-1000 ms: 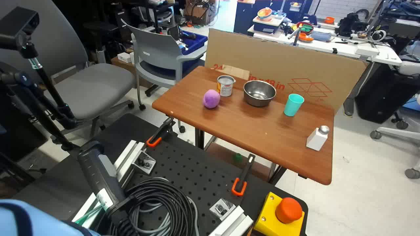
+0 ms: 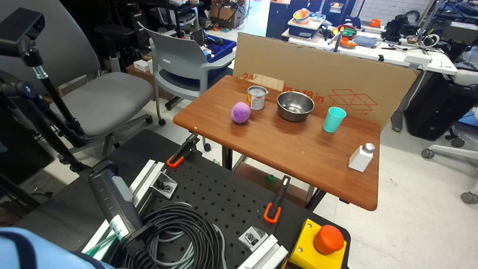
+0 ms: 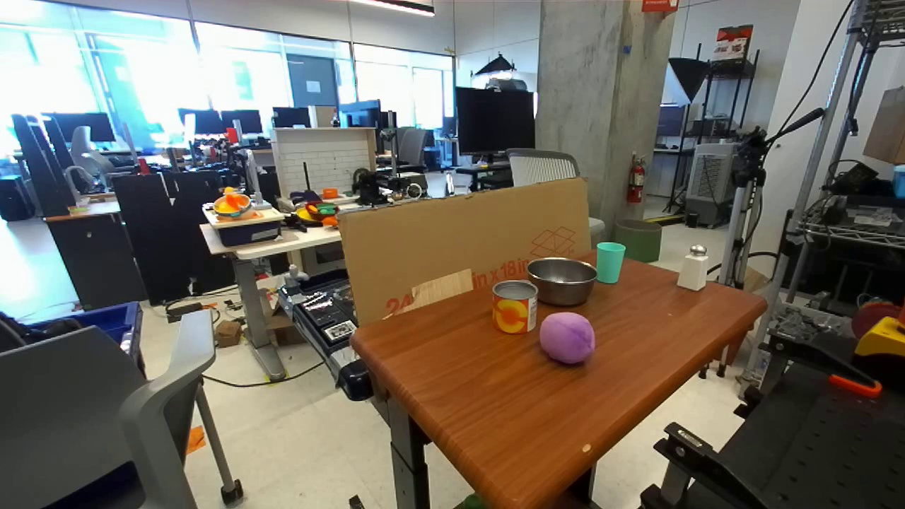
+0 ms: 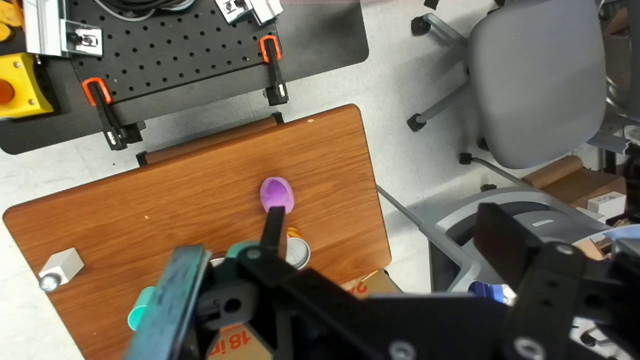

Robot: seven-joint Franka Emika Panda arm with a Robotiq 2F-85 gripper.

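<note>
A purple ball (image 2: 240, 113) sits on the brown table (image 2: 286, 143). Behind it stands an open-looking can (image 2: 256, 98), its orange fruit label facing the second exterior view. A metal bowl (image 2: 295, 106) is to the can's right, followed by a teal cup (image 2: 334, 119). Near the table's right end is a white shaker (image 2: 361, 157) with a silver top. In the wrist view my gripper is open, its fingers wide apart and nothing between them. It hangs above the table side where the can (image 4: 297, 252) stands, covering most of the bowl.
A cardboard sheet (image 2: 322, 76) walls off the table's back edge. The black perforated bench (image 2: 215, 192) lies in front, with orange-tipped clamps, coiled cable and a red stop button (image 2: 329, 240). A grey chair (image 2: 179, 62) stands by the left end. The table's front half is largely bare.
</note>
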